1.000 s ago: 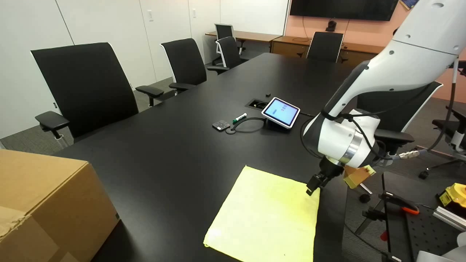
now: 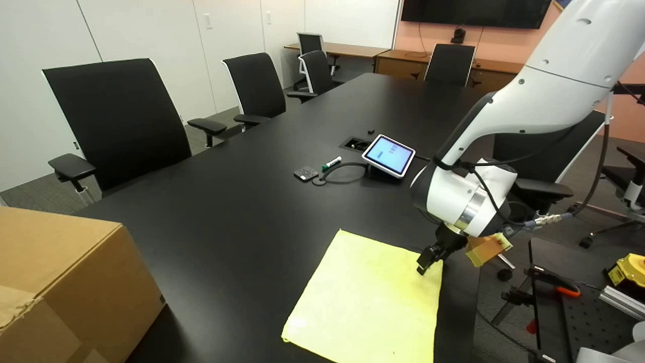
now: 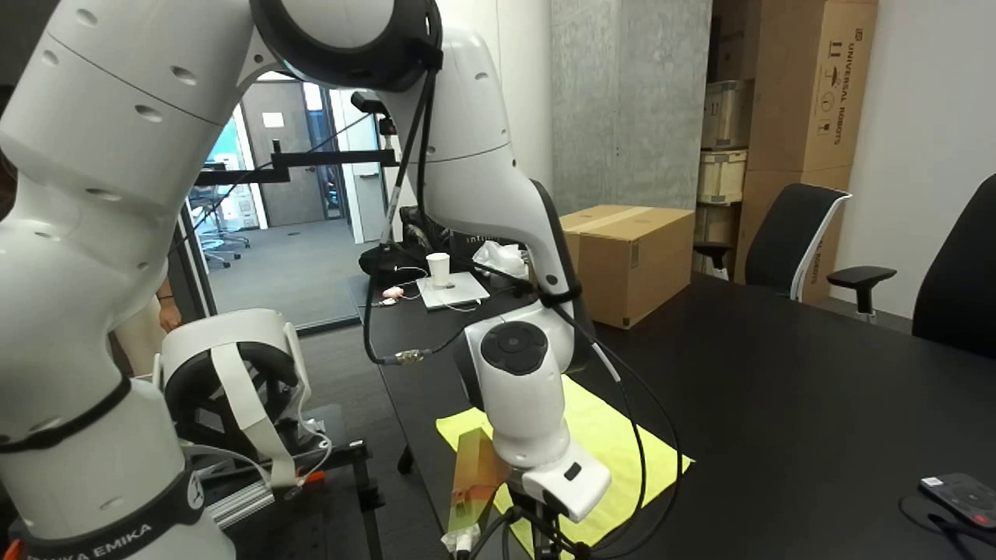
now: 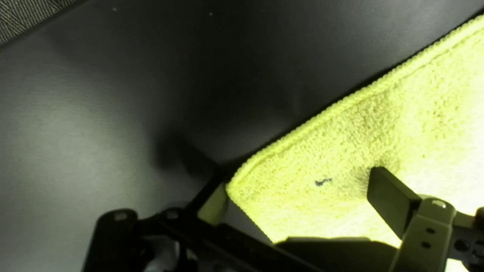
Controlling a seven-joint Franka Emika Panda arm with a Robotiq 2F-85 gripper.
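A yellow cloth (image 2: 369, 296) lies flat and spread out on the black table. Over the corner of it closest to the arm is my gripper (image 2: 428, 260), tilted and low. In the wrist view the gripper is open, its fingers wide apart with that cloth corner (image 4: 254, 190) between them. One finger (image 4: 392, 199) is over the cloth; the other is just off the corner. Whether either fingertip touches the surface, I cannot tell. A small dark mark (image 4: 323, 182) shows on the cloth. In exterior view 2 the arm hides the fingers.
A large cardboard box (image 2: 78, 272) sits at the table's near left. Farther back are a tablet (image 2: 390, 155), a green-and-white marker (image 2: 332, 163) and a small dark box (image 2: 306, 173). The table's right edge runs close to the cloth. Bare table lies left of the cloth.
My gripper has shifted a little left and toward the camera, farther over the cloth in exterior view 1. The cloth has not visibly moved.
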